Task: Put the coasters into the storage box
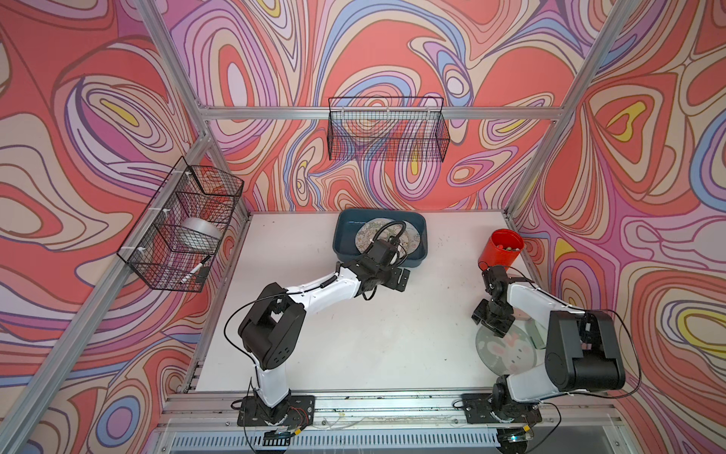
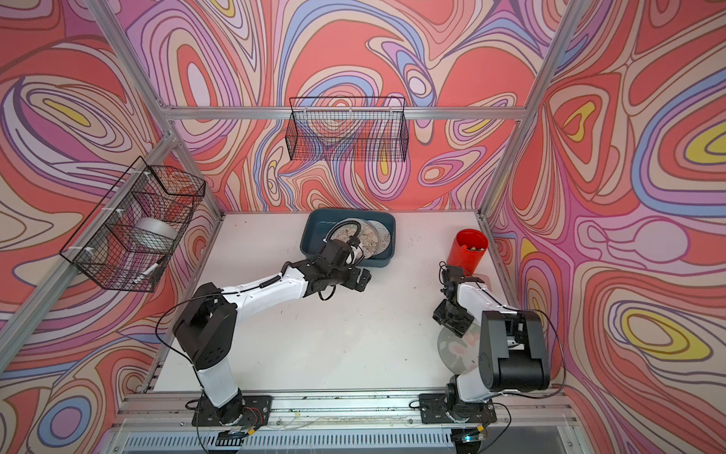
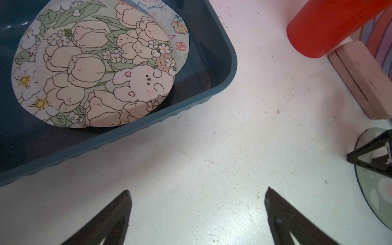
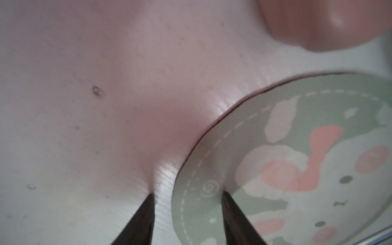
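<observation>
A teal storage box (image 1: 344, 227) at the back centre holds round floral coasters (image 3: 94, 69). My left gripper is open just outside its front side, empty. A sage bunny coaster (image 1: 504, 352) lies flat at the table's front right, also in the right wrist view (image 4: 285, 171). My right gripper is low over this coaster's edge, fingers apart, one outside the rim and the other over the coaster; whether they touch it I cannot tell.
A red bucket (image 1: 499, 249) and a pink block (image 3: 359, 79) stand behind the coaster at the right. Wire baskets (image 1: 385, 136) hang on the back and left sides. The middle and left of the table are clear.
</observation>
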